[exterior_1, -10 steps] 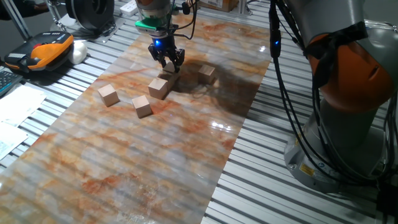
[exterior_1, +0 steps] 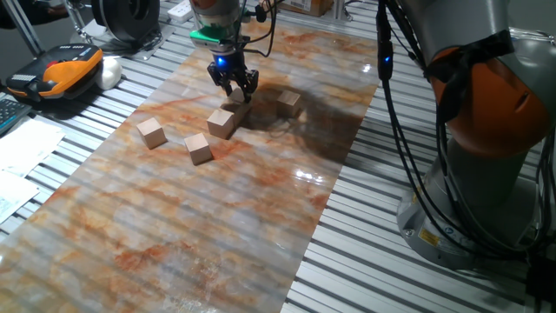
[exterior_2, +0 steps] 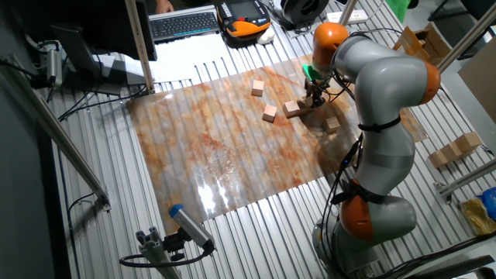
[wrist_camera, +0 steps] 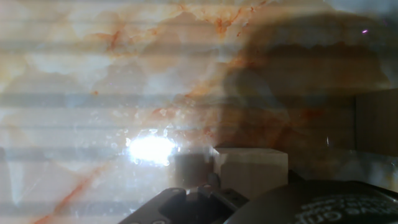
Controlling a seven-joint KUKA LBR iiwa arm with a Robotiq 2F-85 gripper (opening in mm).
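My gripper (exterior_1: 238,92) points down over the far part of the marbled board. A wooden block (exterior_1: 236,95) shows between its fingers; whether they press on it I cannot tell. Directly in front of that block, and seeming to touch it, lies another wooden block (exterior_1: 221,123). The wrist view has a pale block (wrist_camera: 252,171) at the bottom, partly hidden by the dark gripper parts. Two more cubes, one on the left (exterior_1: 151,133) and one nearer the middle (exterior_1: 198,149), sit apart on the board. A further cube (exterior_1: 288,103) stands in the arm's shadow, right of the gripper.
The near half of the marbled board (exterior_1: 165,235) is bare. An orange and black device (exterior_1: 61,71) and papers (exterior_2: 186,66) lie beyond its edge. More wooden blocks (exterior_2: 453,151) rest off the board at the right. A camera on a post (exterior_2: 190,225) stands at the front edge.
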